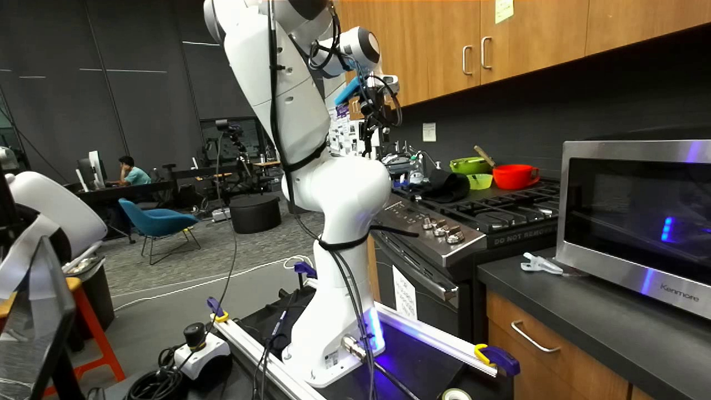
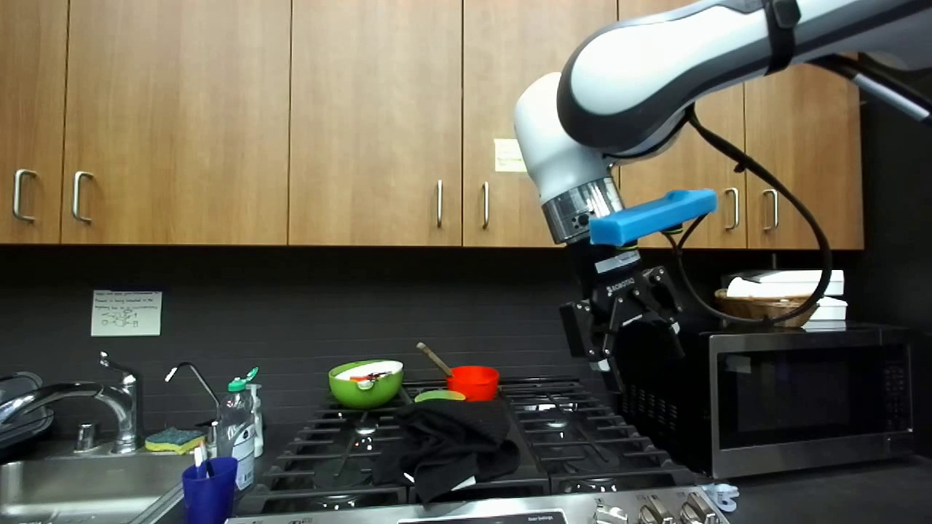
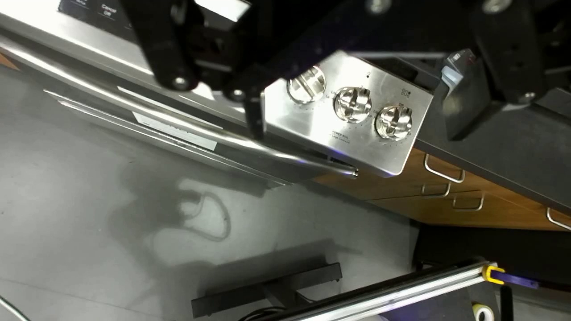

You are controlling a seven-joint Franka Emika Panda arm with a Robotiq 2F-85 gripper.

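Note:
My gripper hangs in the air in front of the stove's right side, its black fingers spread apart and nothing between them. In the wrist view the fingers frame the stove's front panel with its silver knobs, well below. On the stove's back sit a green bowl with a few items in it and a red pot with a wooden handle sticking out. A small light-green bowl stands beside the pot. Draped over the middle burners is a black cloth.
A microwave stands on the counter at right, with a white clip before it. Wooden cabinets hang above. At left are a sink, a soap bottle and a blue cup. The stove's right burners are clear.

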